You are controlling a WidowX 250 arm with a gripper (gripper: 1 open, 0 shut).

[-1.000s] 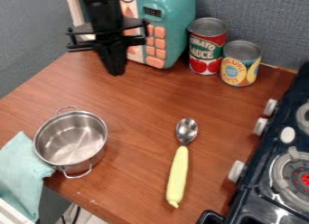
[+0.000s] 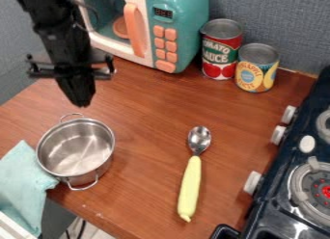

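The black gripper [image 2: 77, 89] hangs at the upper left, above and behind a steel pot [image 2: 75, 148] with two handles, pointing down; whether its fingers are open or shut is unclear. A spoon [image 2: 199, 139] with a pale yellow handle lies at the centre right of the wooden table [image 2: 154, 195]. Two cans, a red one [image 2: 221, 52] and a yellow one [image 2: 256, 71], stand at the back beside a teal toy microwave [image 2: 168, 21].
A black stove [image 2: 290, 199] with white knobs fills the right side. A light blue cloth [image 2: 23, 185] lies at the left front. The middle of the table is clear.
The gripper has moved left and somewhat down toward the pot's side of the table. The objects on the table have not moved.
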